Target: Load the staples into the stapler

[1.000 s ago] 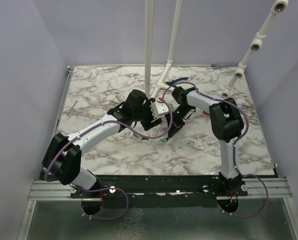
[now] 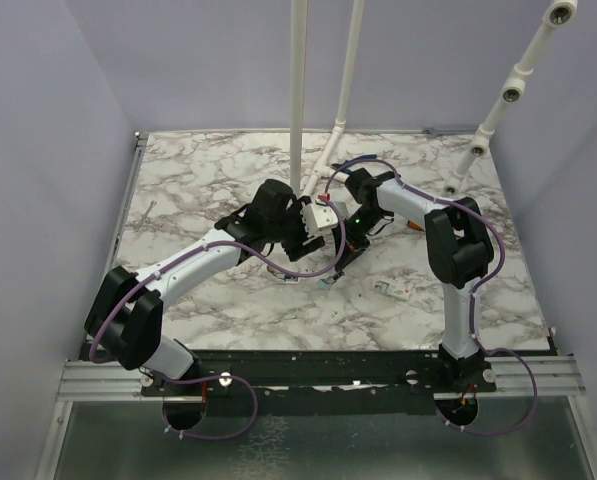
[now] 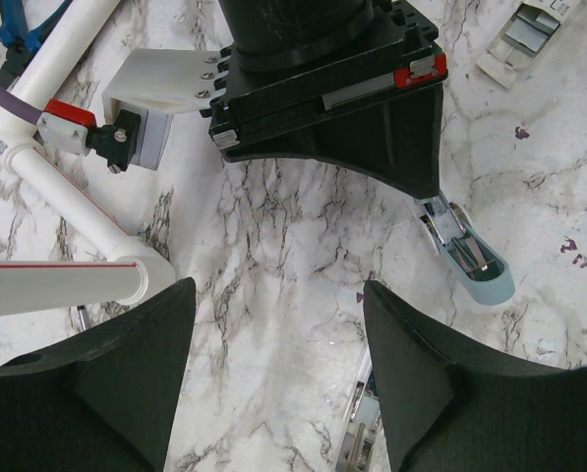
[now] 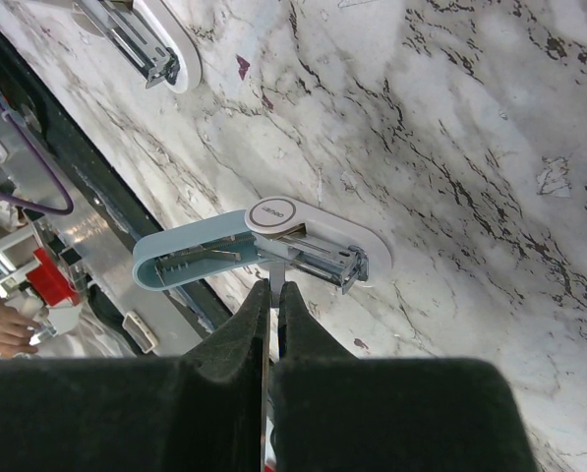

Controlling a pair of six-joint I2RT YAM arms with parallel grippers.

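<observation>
In the right wrist view an opened stapler lies on the marble table, its blue-grey part [image 4: 190, 251] swung away from the white part with the metal rail [image 4: 318, 258]. My right gripper is shut, its tips right at the stapler's hinge area. A small grey piece shows at those tips; whether it is pinched or belongs to the stapler is unclear. Staples cannot be clearly made out. The left wrist view shows the stapler's blue-grey end [image 3: 492, 287] beyond the right gripper. My left gripper stands open and empty, to the stapler's left.
A second stapler [image 3: 360, 428] lies below the left gripper's gap, partly hidden by a finger. Another stapler [image 3: 522, 41] lies on the right side. White pipes [image 3: 87, 211] stand behind the arms. Bare tabletop [image 2: 248, 320] spreads in front.
My right arm and its cable have shifted very slightly in the top view. The left arm and the staplers look unmoved.
</observation>
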